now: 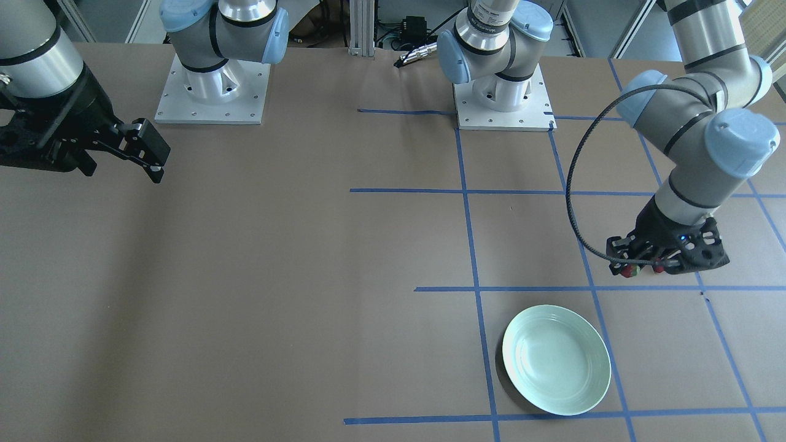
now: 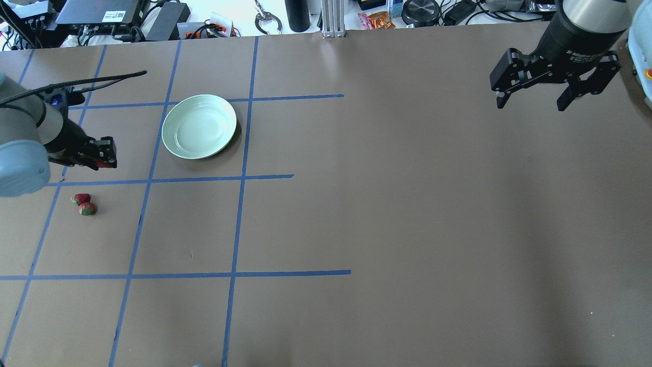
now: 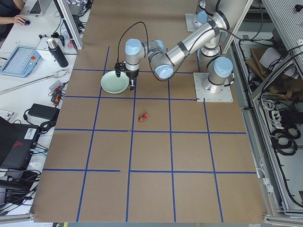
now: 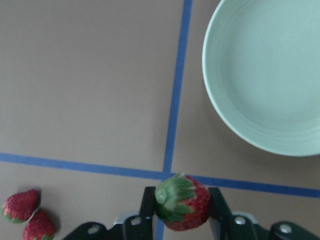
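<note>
My gripper is shut on a strawberry (image 4: 182,205), red with green leaves uppermost in the wrist view. Two more strawberries lie together on the table, one (image 4: 20,205) beside the other (image 4: 38,227), at lower left in the wrist view. A pale mint plate (image 2: 198,125) rests empty on the table; in the wrist view it (image 4: 265,70) is up and to the right of the held strawberry. In the front view my gripper partly hides the strawberries.
A second arm's black gripper (image 2: 553,79) stands at the upper right of the top view, well apart. More robot bases (image 1: 210,110) are at the back. The table's middle (image 2: 397,214) is bare. Equipment and cables line the far edge.
</note>
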